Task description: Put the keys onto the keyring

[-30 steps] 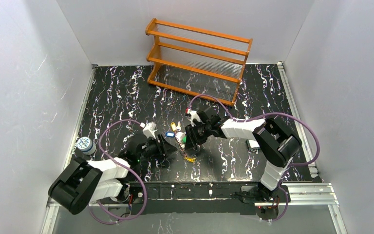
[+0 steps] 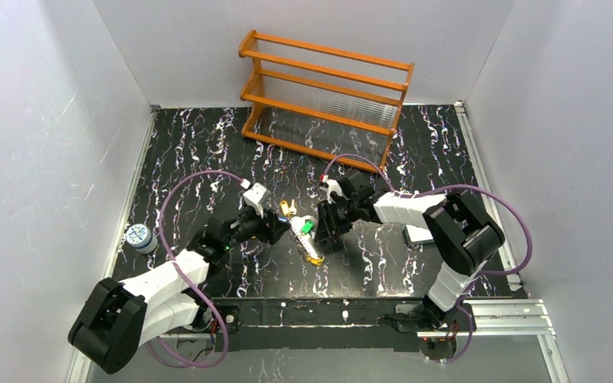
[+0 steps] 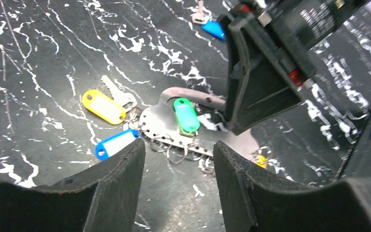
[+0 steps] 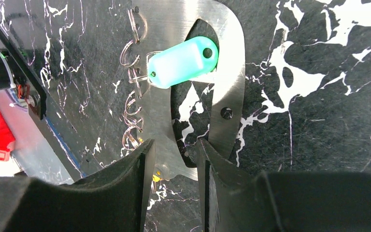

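Observation:
The keyring is a flat metal plate (image 3: 162, 118) with a long cut-out and several small wire rings (image 4: 130, 113) along one edge. A green tag (image 3: 187, 115) lies across it. Just off its end are a yellow tag (image 3: 104, 106) and a silver key (image 3: 118, 92), with a blue tag (image 3: 117, 144) close by. My left gripper is open over the ringed edge, nothing between its fingers. Over the plate's other side, my right gripper stands partly open; the plate shows beyond its fingertips, and whether they touch it I cannot tell.
Another blue tag (image 3: 214, 30) with a key lies behind the right gripper in the left wrist view. A wooden rack (image 2: 327, 96) stands at the back, a round white-lidded container (image 2: 140, 237) at far left, and a white item (image 2: 419, 234) by the right arm.
My left gripper has moved up and right in the top view, closer to the blue tag. The right gripper has shifted right, and the keyring with its green tag sits slightly further right.

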